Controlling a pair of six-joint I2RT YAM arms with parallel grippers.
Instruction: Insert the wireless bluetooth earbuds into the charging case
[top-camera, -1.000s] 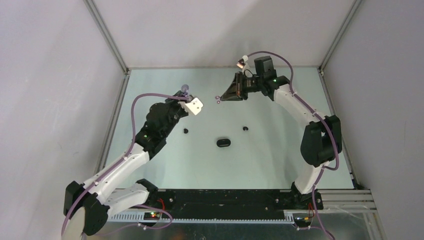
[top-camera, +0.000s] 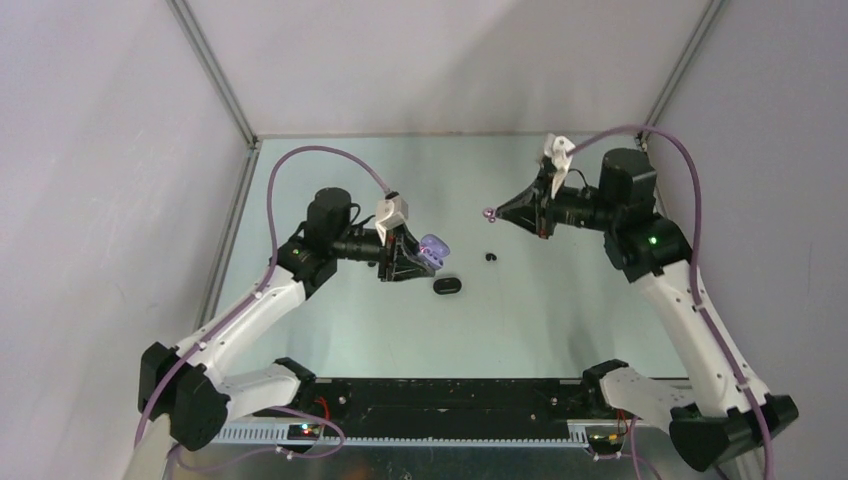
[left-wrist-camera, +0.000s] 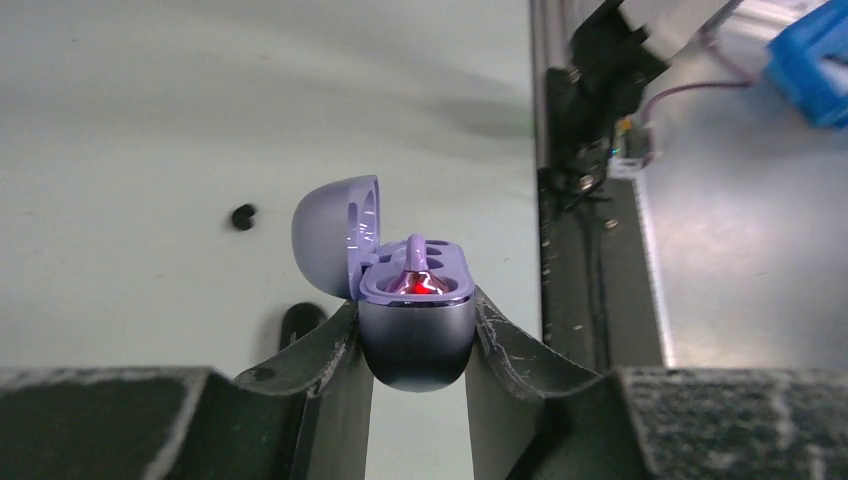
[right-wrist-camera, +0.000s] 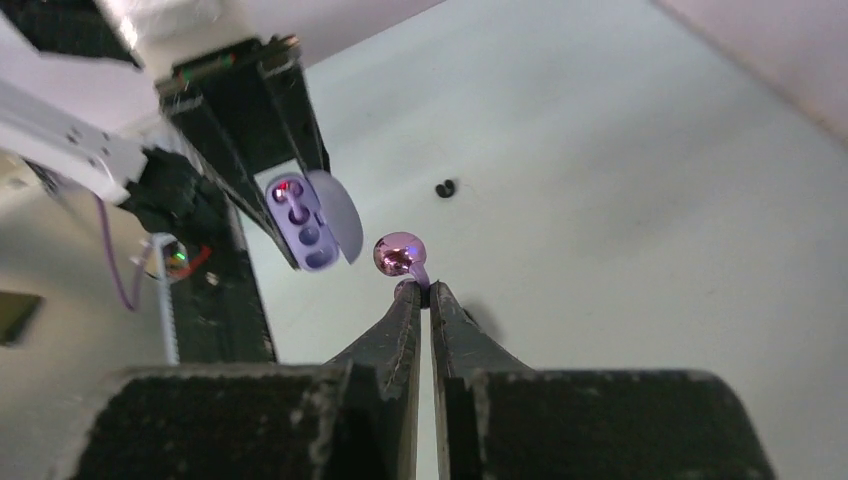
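In the left wrist view my left gripper is shut on the lilac charging case (left-wrist-camera: 415, 340), its lid open, one shiny pink earbud (left-wrist-camera: 420, 280) sitting inside. From above, that case (top-camera: 433, 250) is left of centre, tilted. My right gripper holds a shiny pink earbud (right-wrist-camera: 400, 252) at its tips, stem toward the fingers; it is up and right of the case in the top view, apart from it. In the right wrist view the case (right-wrist-camera: 300, 225) faces me with empty holes visible beside the seated bud.
A black oblong case (top-camera: 447, 285) and small black earbuds (top-camera: 490, 257) lie on the pale table (top-camera: 450, 340). Walls stand at the back and sides; the middle of the table is otherwise clear.
My left gripper has turned and moved right and down in the top view with the case. My right gripper has moved right and slightly down, carrying the earbud.
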